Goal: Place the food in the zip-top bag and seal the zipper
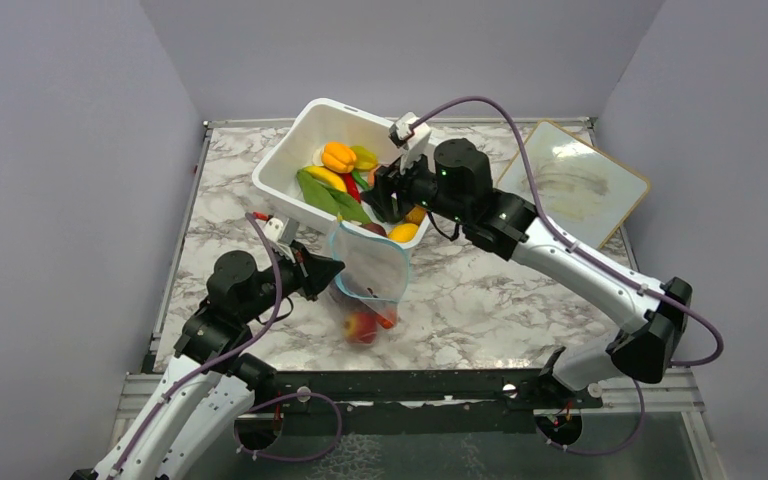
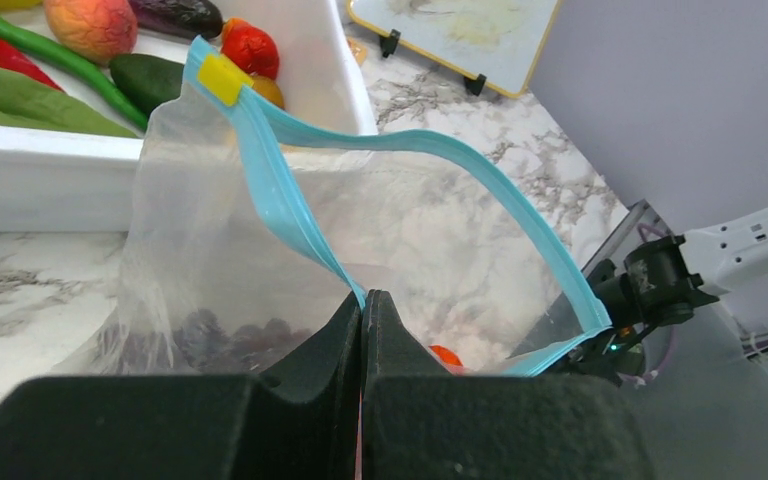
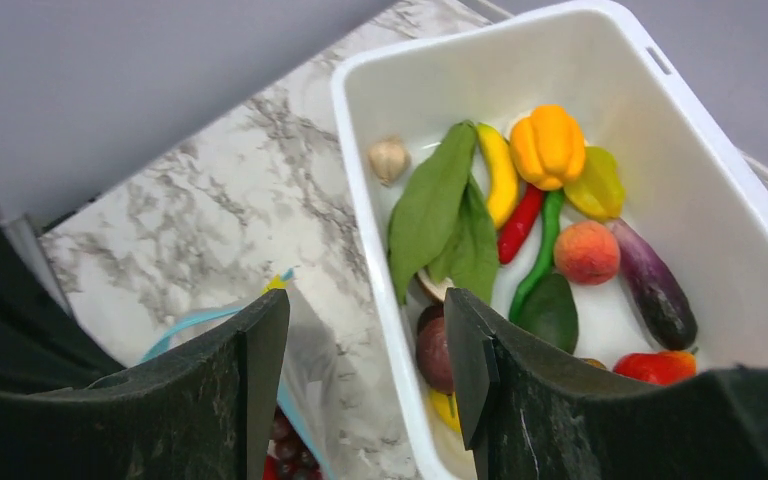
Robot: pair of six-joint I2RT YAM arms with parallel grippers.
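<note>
The clear zip top bag (image 1: 368, 262) with blue zipper stands in front of the food bin, its mouth open; an apple (image 1: 361, 325), a carrot and dark grapes show inside. My left gripper is shut on the bag's rim. My right gripper is open above the white bin (image 1: 291, 160), nothing between its fingers. In the bin lie a yellow pepper (image 3: 547, 148), banana, red chili, green leaves (image 3: 438, 200), a peach (image 3: 586, 253), eggplant (image 3: 651, 285), avocado and other food.
A whiteboard (image 1: 573, 185) lies at the right of the marble table. The table's front right (image 1: 490, 320) is clear. Grey walls bound the sides and back.
</note>
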